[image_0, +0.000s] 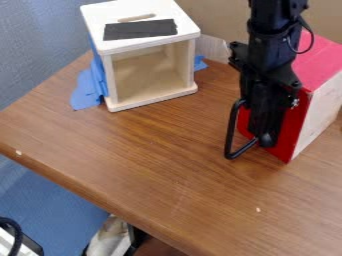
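Observation:
My black gripper (266, 120) hangs low at the right, pressed close against the front of a red box with white sides (315, 110). A black bar handle (235, 130) runs down at its left, ending in a bend near the tabletop. Whether the fingers are open or shut on anything is hidden by the arm and the dark parts.
A small white open cabinet (114, 100) with a dark pad on top stands at the back left, beside blue cloth (86, 92). The wooden table (147, 180) is clear in the middle and front; its left edge drops to a blue floor.

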